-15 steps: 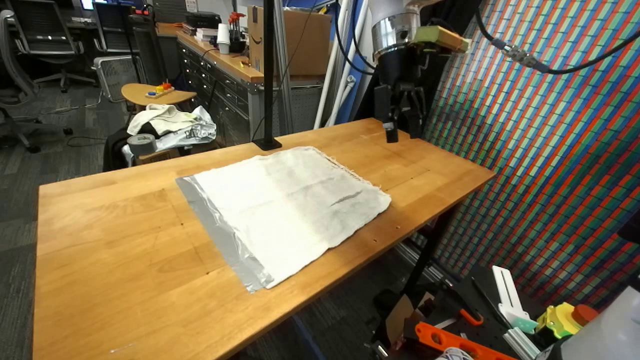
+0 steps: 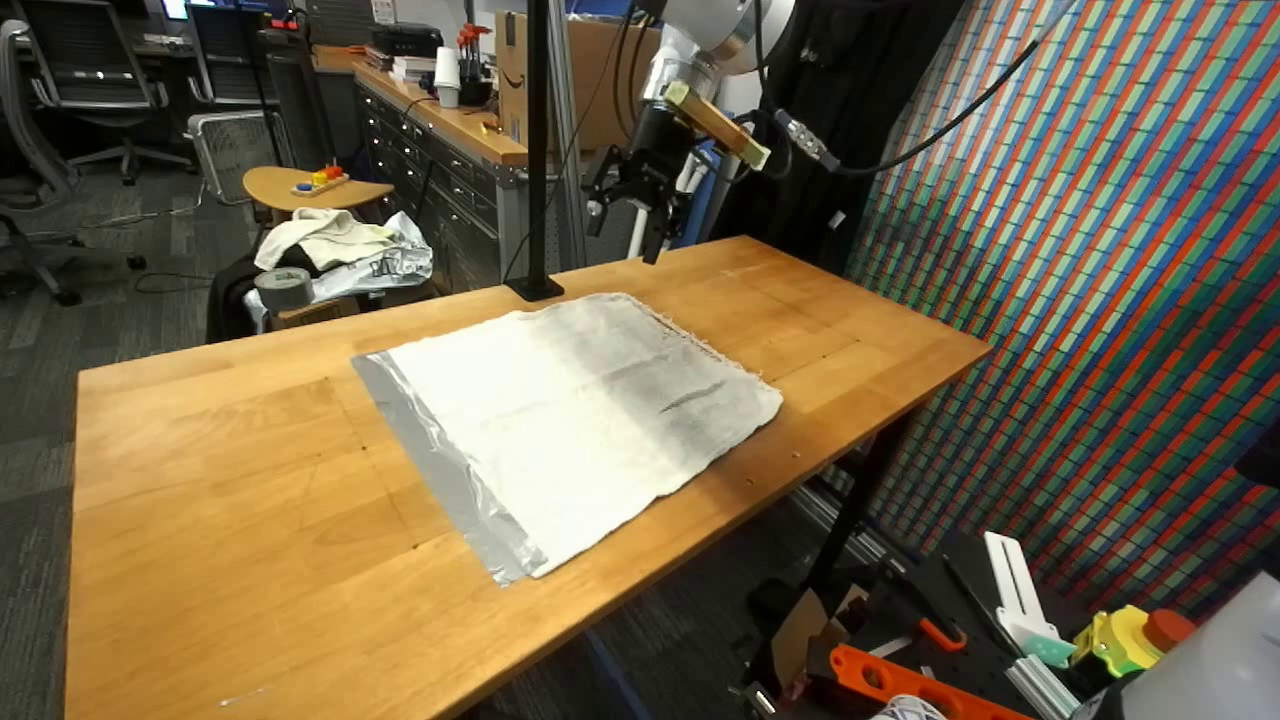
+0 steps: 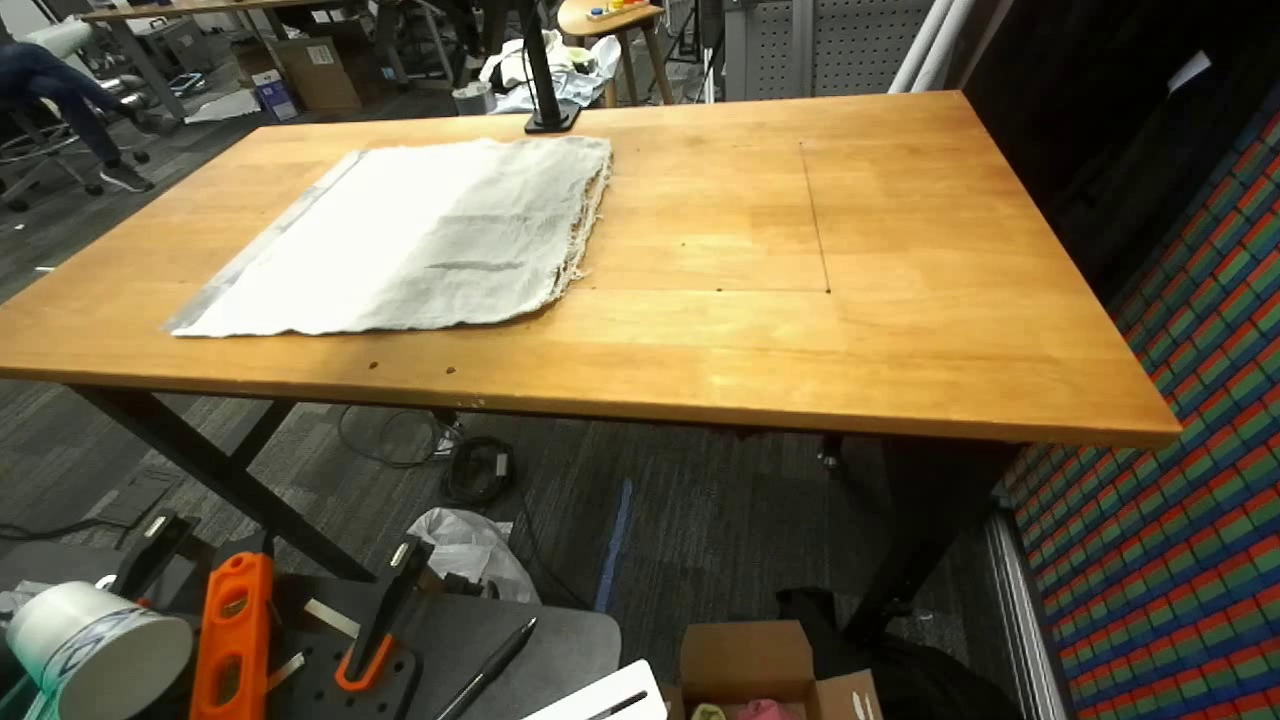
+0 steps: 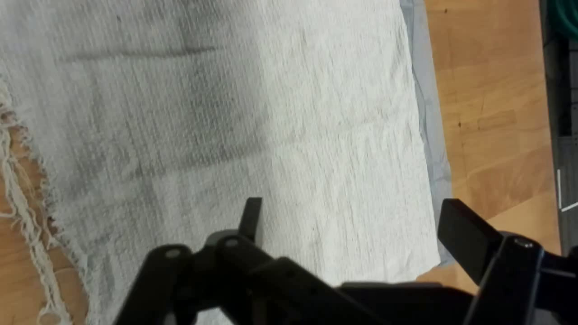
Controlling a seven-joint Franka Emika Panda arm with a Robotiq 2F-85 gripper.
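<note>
A whitish woven cloth (image 2: 564,408) lies spread flat on the wooden table, with a frayed edge on one side and a grey strip (image 2: 438,468) along the opposite side. In exterior view 2 the same cloth (image 3: 408,240) covers the left part of the tabletop. My gripper (image 2: 624,228) hangs well above the table, over its far side. In the wrist view the gripper is open, its fingers wide apart and cloth and bare wooden tabletop visible below them. Loose threads (image 4: 32,233) trail from the frayed edge. Nothing is held, and the cloth is not touched.
A black post (image 2: 535,282) stands at the table's (image 2: 216,504) back edge, close to the cloth. The right part of the tabletop is bare. A side surface with tools and an orange level (image 3: 232,636) sits in front, apart from the table.
My gripper has moved left in exterior view 1, from above the table's right end toward the cloth, and its arm has tilted. A shadow now falls across the cloth, which lies unmoved.
</note>
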